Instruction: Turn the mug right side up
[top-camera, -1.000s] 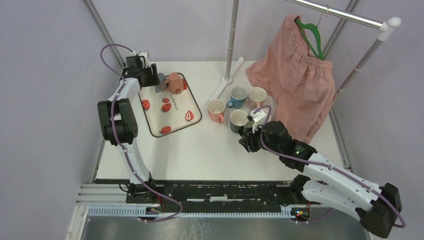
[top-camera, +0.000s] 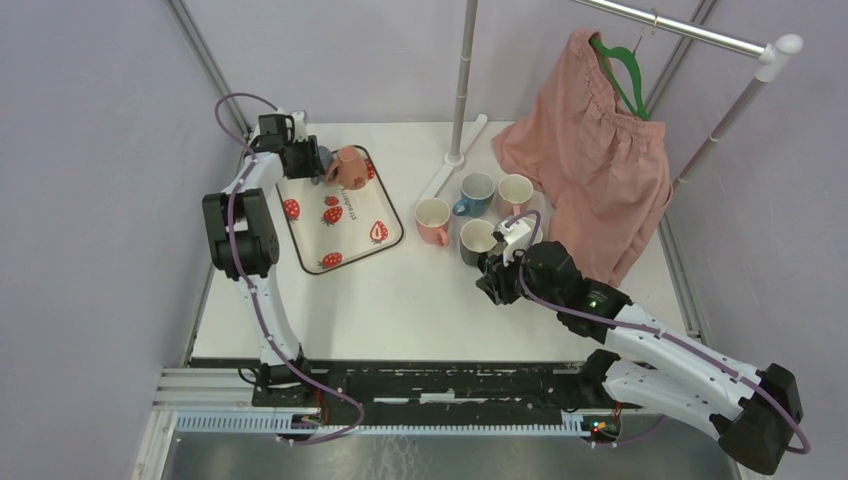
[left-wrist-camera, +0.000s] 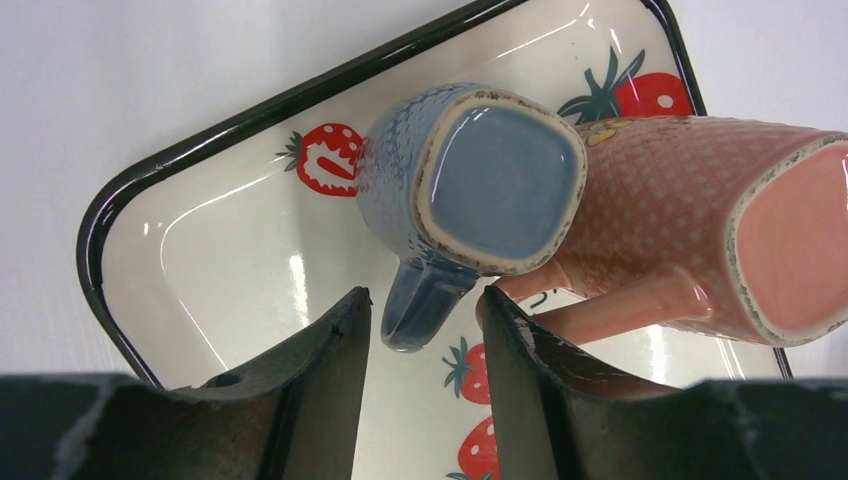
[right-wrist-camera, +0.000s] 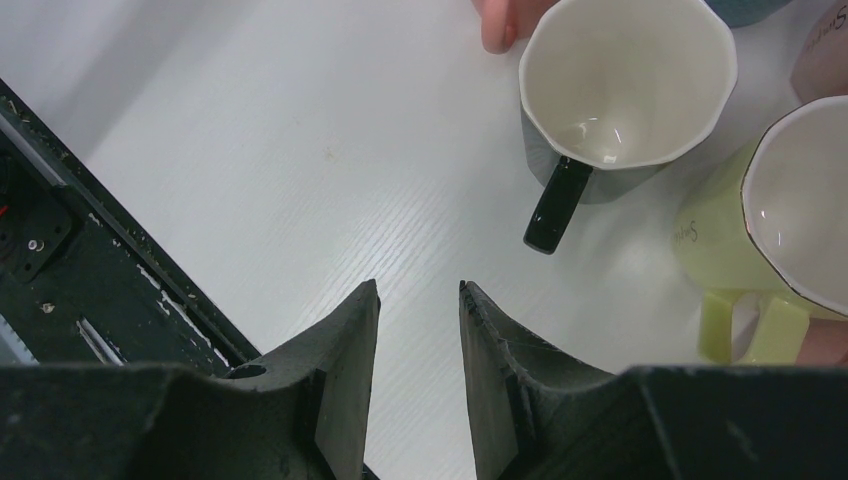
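Note:
In the left wrist view a blue mug lies upside down in the strawberry tray, its base up and its handle pointing toward my left gripper, whose open fingers sit either side of that handle's end. A pink mug rests against it on the right, handle toward the fingers. In the top view my left gripper hovers over the tray's back-left corner, partly hiding the blue mug. My right gripper stands open beside a grey mug with black handle, nothing between its fingers.
Several upright mugs stand mid-right, including pink and blue ones, and a yellow one by my right gripper. A rack pole and hanging pink garment occupy the back right. The front middle of the table is clear.
My left gripper has shifted slightly right and toward the front, over the tray's back-left corner. The mugs and right arm show little or no change.

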